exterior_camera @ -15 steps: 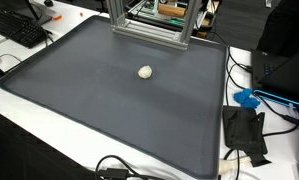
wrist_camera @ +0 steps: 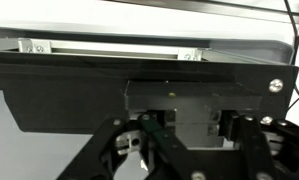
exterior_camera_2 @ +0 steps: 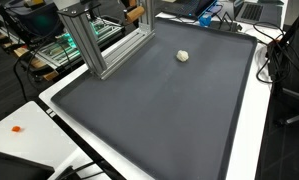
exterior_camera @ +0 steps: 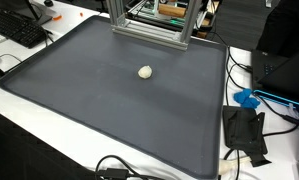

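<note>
In the wrist view, my gripper is shut on a dark bar [wrist_camera: 194, 93] that lies across its fingers, in front of a long black panel [wrist_camera: 64, 105]. Just what the bar is, and whether it is fixed to the panel, I cannot tell. A round whitish object [exterior_camera: 145, 72] rests alone on the grey board, and the second exterior view shows the same whitish object [exterior_camera_2: 182, 56]. Neither exterior view clearly shows my gripper.
A metal frame [exterior_camera: 149, 36] stands at the back edge of the grey board [exterior_camera: 109, 110]. Most of the board is bare. Along the right side lie a blue item [exterior_camera: 246, 98], a black item [exterior_camera: 244, 130] and cables.
</note>
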